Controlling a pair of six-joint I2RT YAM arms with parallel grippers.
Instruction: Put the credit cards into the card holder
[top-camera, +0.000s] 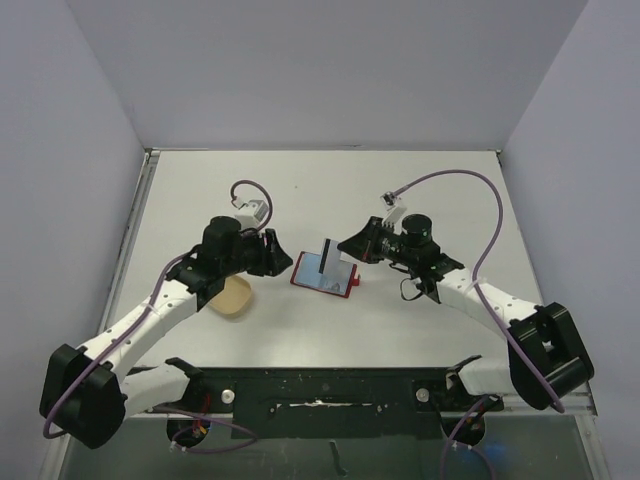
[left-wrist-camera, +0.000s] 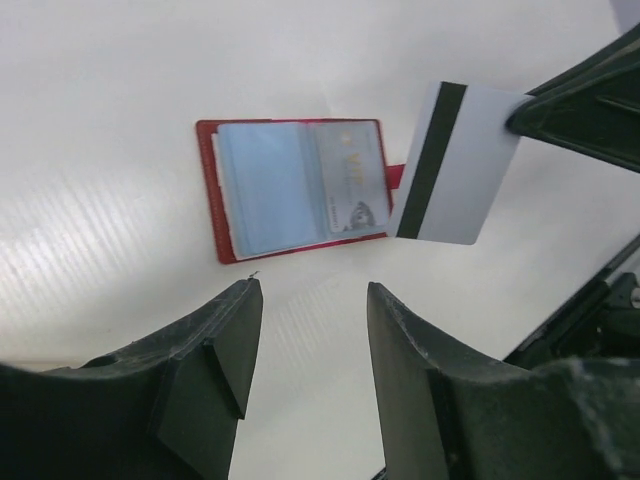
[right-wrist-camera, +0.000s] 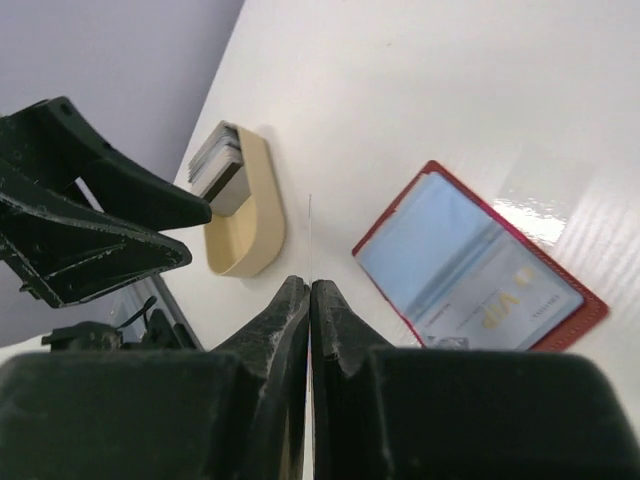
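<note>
A white card with a black stripe is gripped by its edge in my right gripper, held over the open card holder. In the right wrist view the card shows edge-on as a thin line above the closed fingertips. The red-edged card holder lies open on the table, clear sleeves up; a VIP card shows in the sleeve toward its red clasp. Left of the holder, my left gripper stands open, nothing between its fingers.
A tan tray with several cards upright at one end sits on the left, under the left arm in the top view. The back of the white table is clear.
</note>
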